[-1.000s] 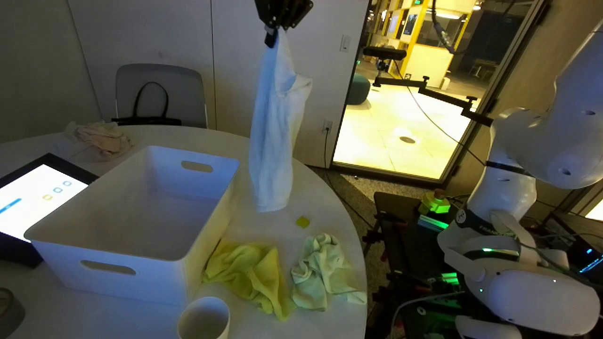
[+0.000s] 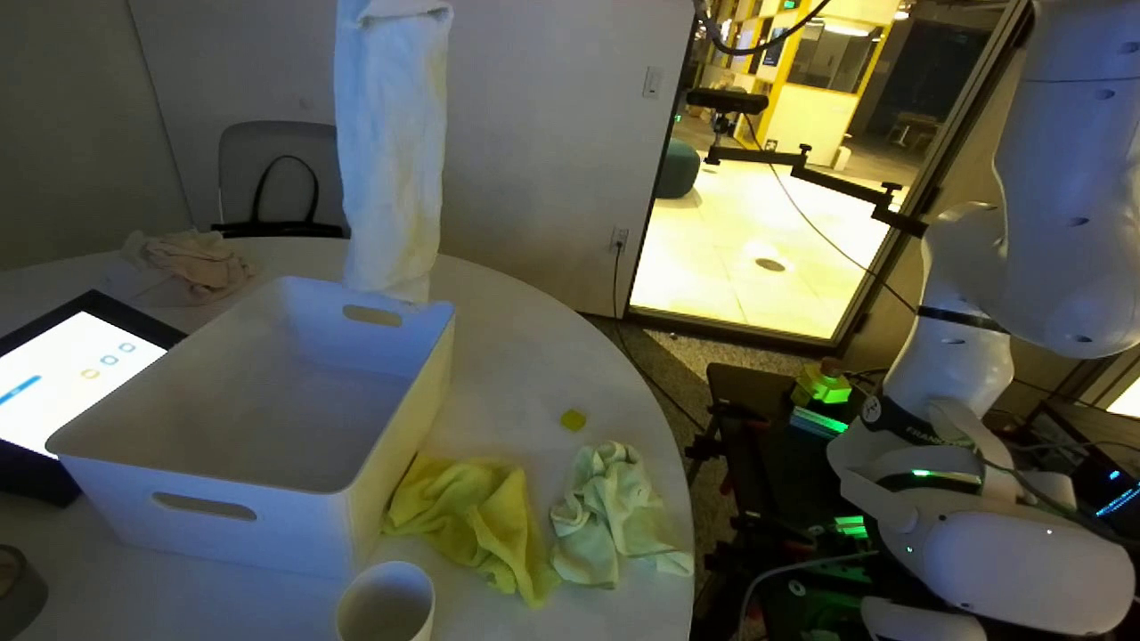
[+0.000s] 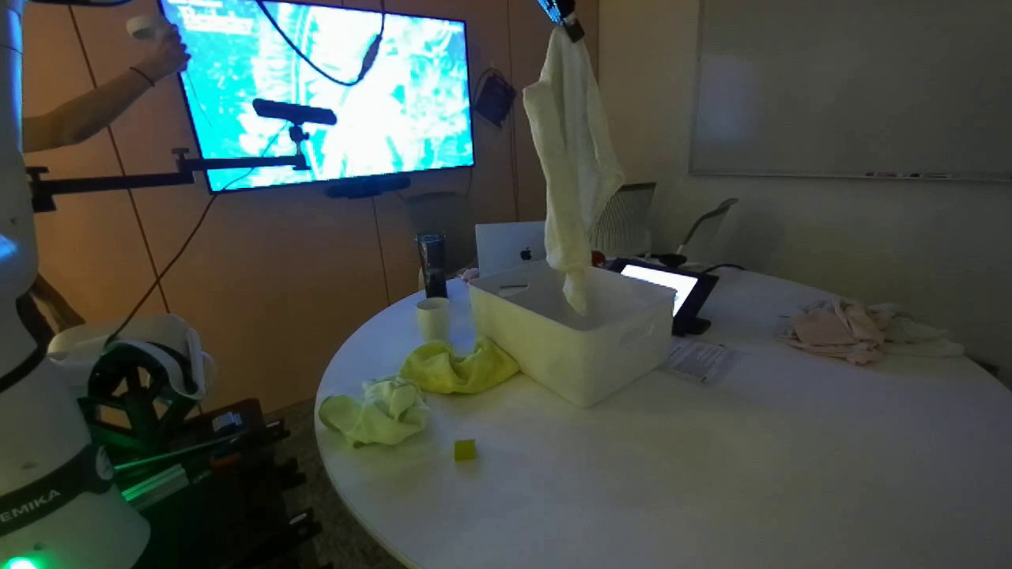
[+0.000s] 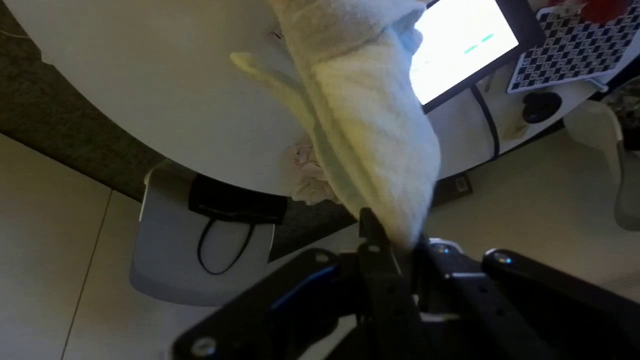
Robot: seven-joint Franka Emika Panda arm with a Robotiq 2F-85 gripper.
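Note:
A long white cloth (image 2: 393,150) hangs down from above, its lower end near the rim of the white bin (image 2: 401,422) in exterior view 1. In exterior view 2 my gripper (image 3: 572,27) is high up, shut on the top of the cloth (image 3: 567,142), whose tip overlaps the mouth of the bin (image 3: 569,370). The wrist view has the cloth (image 4: 378,114) pinched between the dark fingers and spreading away from them. What shows of the bin's inside in exterior view 1 is empty.
A yellow cloth (image 2: 470,518) and a pale green cloth (image 2: 614,518) lie beside the bin. Close by stand a white cup (image 2: 386,604) and a small yellow block (image 2: 573,420). A tablet (image 2: 75,374) is past the bin, and a pinkish cloth (image 2: 198,265) lies farther off.
In exterior view 1 the hanging cloth has moved left and upward, from right of the bin to its far right corner.

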